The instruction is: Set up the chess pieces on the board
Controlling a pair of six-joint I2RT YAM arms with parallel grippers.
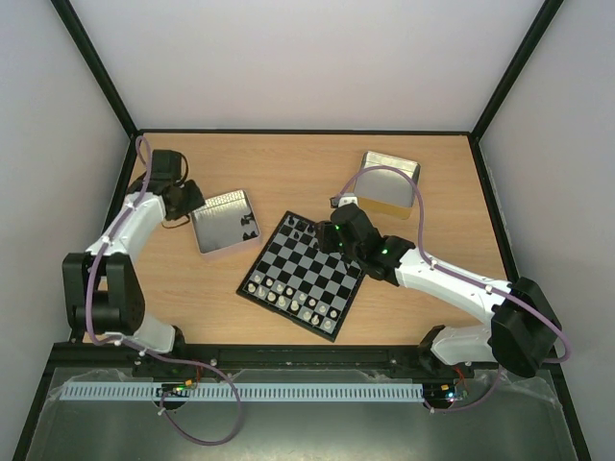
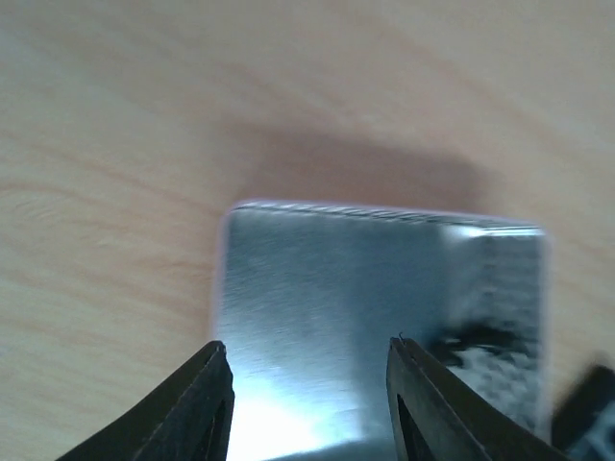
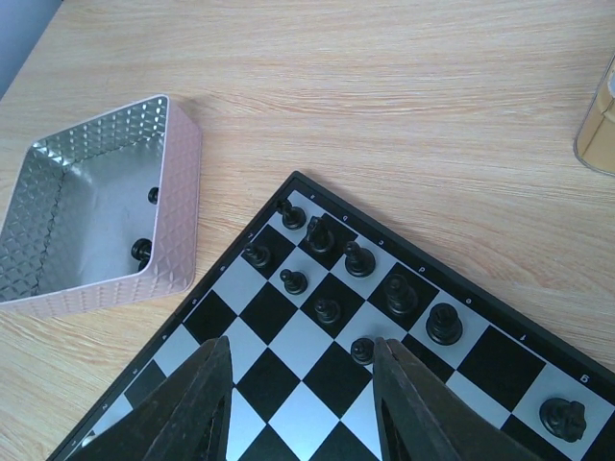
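The chessboard [image 1: 300,274] lies mid-table, white pieces along its near side and several black pieces [image 3: 444,323] toward the far side. A pink-rimmed grey bin [image 1: 221,240] stands left of it, with a few black pieces [image 3: 141,250] inside. My left gripper [image 1: 192,206] hangs over that bin's left end, open with nothing between its fingers; the left wrist view is blurred. My right gripper is above the board, open and empty.
A tan box [image 1: 387,197] with a grey interior stands at the back right. Bare wood [image 3: 432,115] surrounds the board and bins.
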